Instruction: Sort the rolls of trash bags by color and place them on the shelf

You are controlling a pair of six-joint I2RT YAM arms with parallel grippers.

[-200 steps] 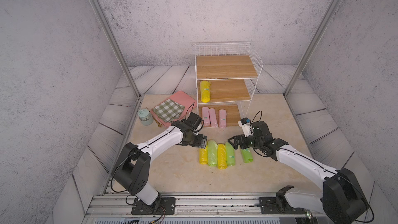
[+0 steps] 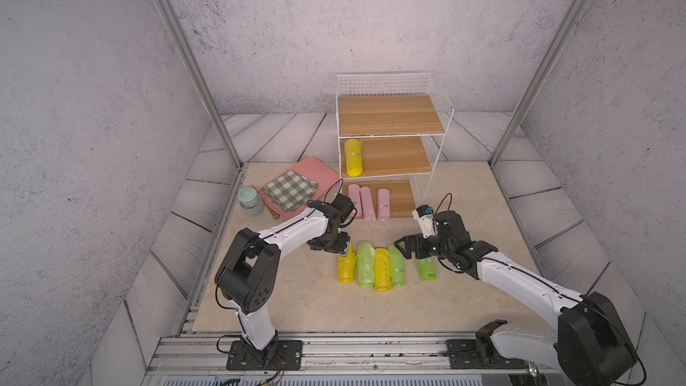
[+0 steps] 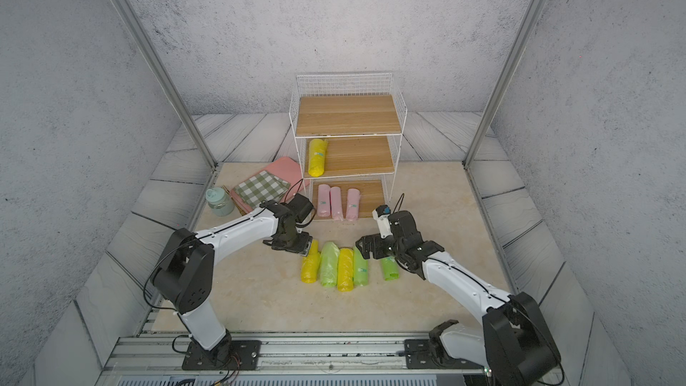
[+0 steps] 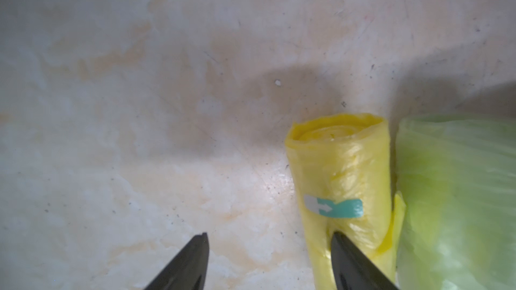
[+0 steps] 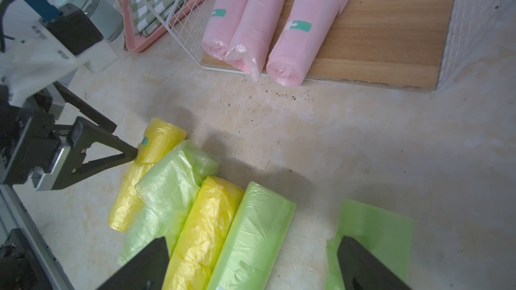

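On the table lie a yellow roll (image 2: 346,266), a green roll (image 2: 365,266), another yellow roll (image 2: 382,270), and further green rolls (image 2: 397,270), partly behind the right arm. My left gripper is part open over the leftmost yellow roll, one finger against or over it; whether it touches is unclear. My right gripper stands open above the rolls at right. Three pink rolls (image 3: 353,204) lie on the bottom board of the white wire shelf; one yellow roll (image 3: 316,157) lies on the middle board.
The top board (image 2: 389,114) is empty. A pink tray (image 2: 320,168) with a checked cloth (image 2: 289,189) and a jar (image 2: 250,201) sit at back left. The table (image 2: 278,300) is clear at front left and back right.
The left arm has shifted slightly, and the leftmost yellow roll now lies a little farther left. The right arm is nearly still.
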